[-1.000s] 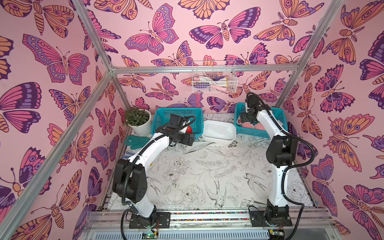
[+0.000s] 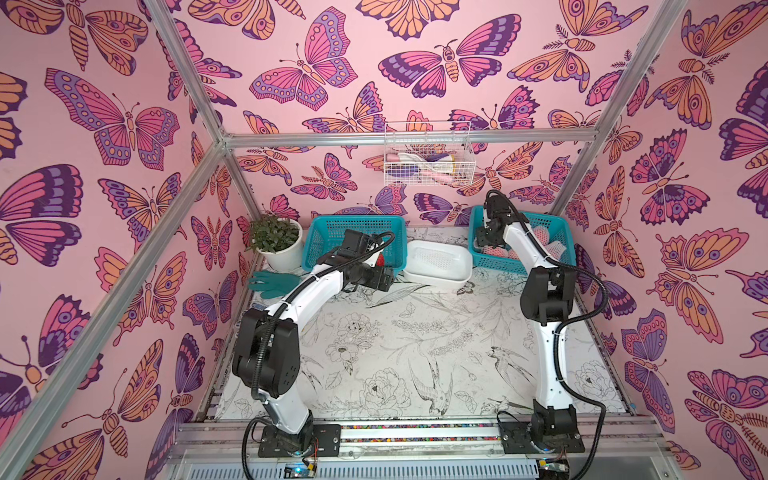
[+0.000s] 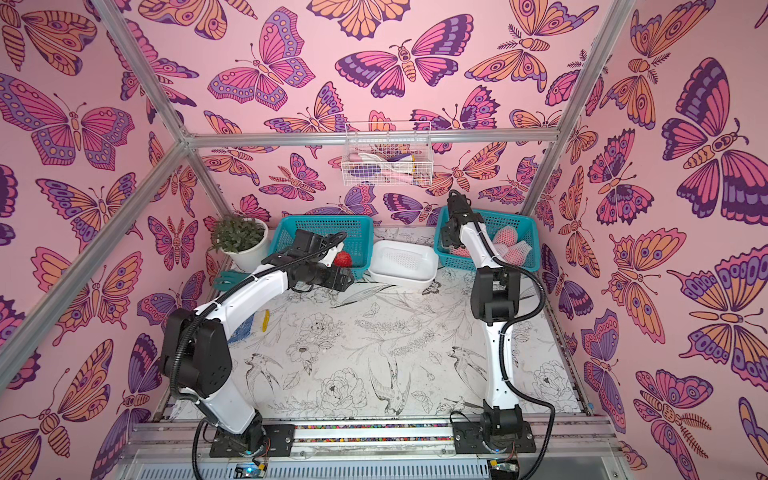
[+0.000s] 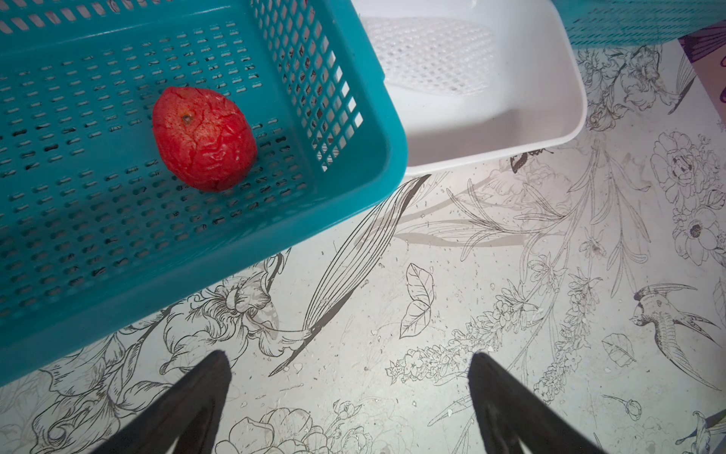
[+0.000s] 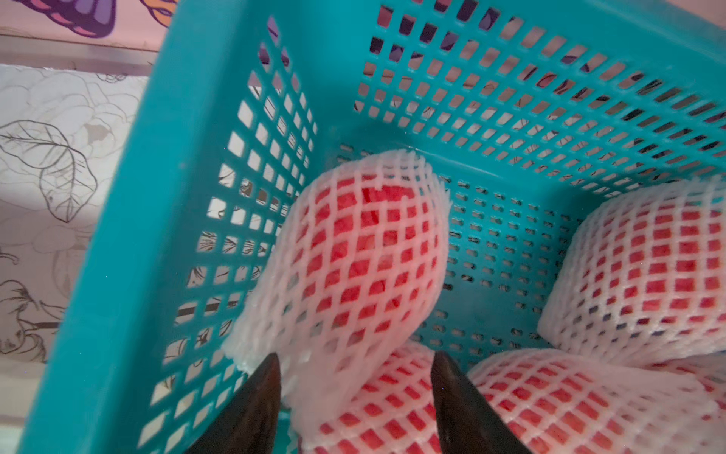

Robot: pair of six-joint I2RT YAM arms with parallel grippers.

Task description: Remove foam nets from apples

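Several red apples in white foam nets lie in the right teal basket. One netted apple rests by the basket's left wall in the right wrist view. The loose end of its net hangs between the fingers of my right gripper, which is partly open; whether the pads touch the net cannot be told. A bare, wrinkled red apple sits in the left teal basket. Over the table in front of that basket, my left gripper is open with nothing between its fingers.
A white tray with a foam net inside stands between the baskets. A potted plant and teal gloves are at the left. The middle and front of the table are clear.
My right arm has swung left within the right basket, uncovering netted apples at its right side. My left arm has shifted slightly to the right.
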